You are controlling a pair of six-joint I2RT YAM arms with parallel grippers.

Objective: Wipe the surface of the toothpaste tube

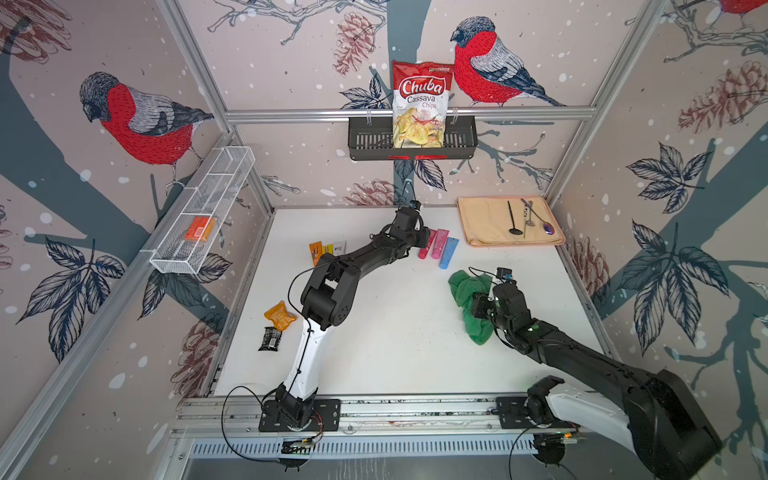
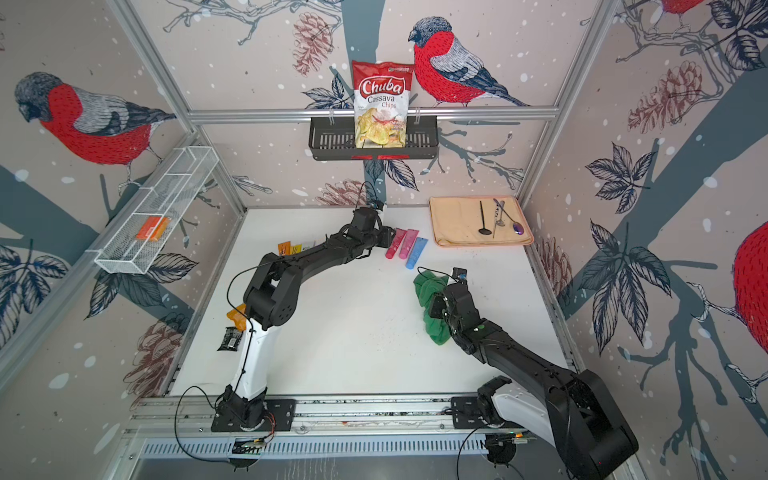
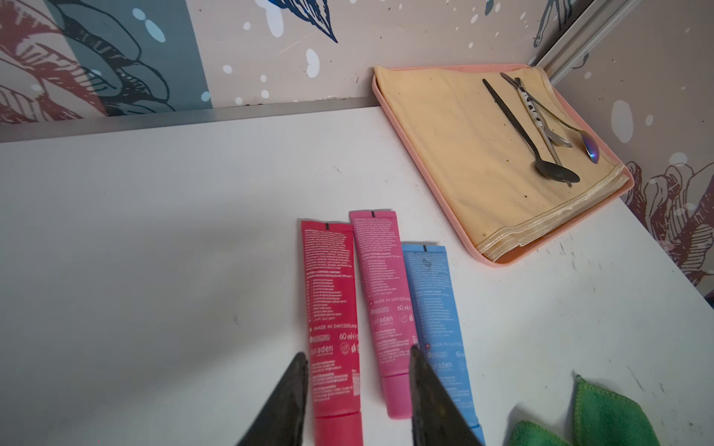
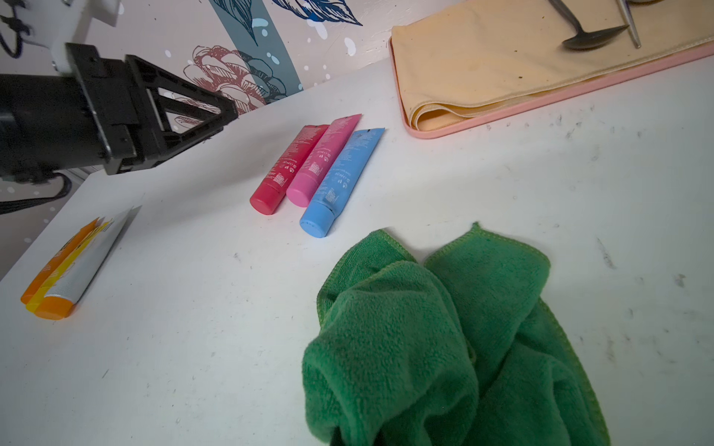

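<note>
Red [image 3: 331, 319], pink [image 3: 383, 304] and blue [image 3: 435, 327] tubes lie side by side at the back of the table. My left gripper hangs above them, fingers apart, open with nothing between. In the right wrist view its black body is at upper left. The green cloth [image 4: 386, 342] lies crumpled on the right half of the table. My right gripper [image 1: 480, 304] is at the cloth, fingertips at the bottom edge of the right wrist view, under the fabric; whether it holds cloth is hard to see.
A pink tray [image 3: 424, 163] with cutlery is at back right. Orange, yellow and white tubes [image 4: 81, 271] and small packets [image 1: 280, 316] lie on the left. A chips bag stands in the hanging basket [image 1: 372, 140]. The table's front middle is clear.
</note>
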